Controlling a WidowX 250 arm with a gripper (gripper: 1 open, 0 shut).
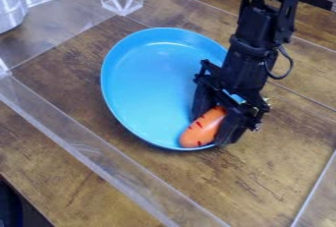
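Observation:
An orange toy carrot with dark marks lies at the right side of a round blue plate in the camera view. My black gripper is down over it at the plate's right edge, shut on the carrot. The arm and its cables rise to the top of the view and hide part of the plate's right rim and the carrot's upper end.
Clear plastic strips or edges run along the left and lower left. A small white wire-like object stands at the upper left. Bare wooden table shows in front and to the right.

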